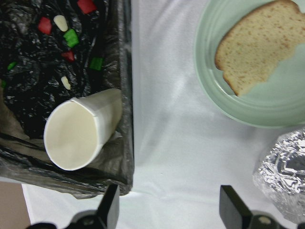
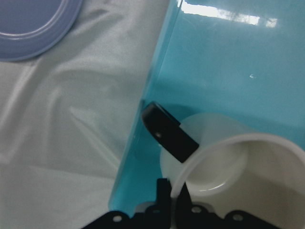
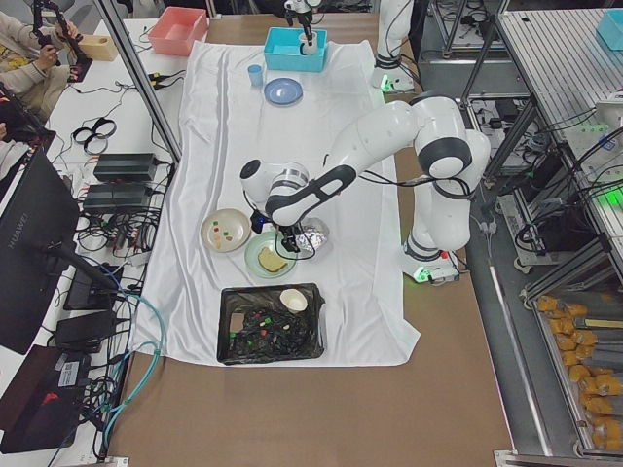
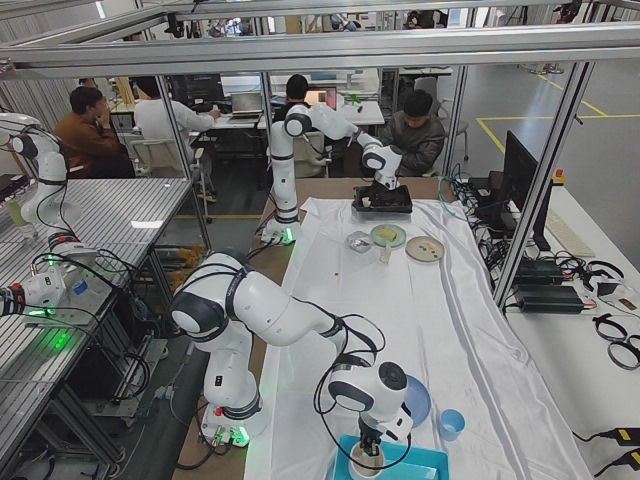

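A paper cup (image 1: 71,133) lies tilted inside the black bag-lined bin (image 3: 234,326), among red, green and white bits. My left gripper is open above the white cloth beside the bin, near the green plate (image 1: 252,107) with bread (image 1: 257,43) and some crumpled foil (image 1: 286,176). In the blue tray (image 2: 228,62) at the other end is a white cup (image 2: 262,176) with a black handle; my right gripper is shut on its rim.
A blue plate (image 4: 418,395) and blue cup (image 4: 451,422) stand near the blue tray. A beige plate (image 3: 224,227) with small bits sits left of the green plate. The middle of the cloth is mostly clear.
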